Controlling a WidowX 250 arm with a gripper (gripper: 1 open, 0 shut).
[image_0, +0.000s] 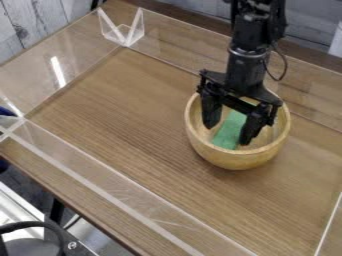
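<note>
My black gripper (235, 110) reaches down from the top right into a yellow bowl (239, 155) on the wooden table. Its fingers stand open, spread over the bowl's interior. A green rectangular object (231, 127) lies in the bowl between and below the fingers; whether they touch it cannot be told.
The wooden table (107, 150) is clear to the left and front. A clear V-shaped plastic piece is at the top left. Dark cables (34, 235) lie beyond the table's edge at the bottom left.
</note>
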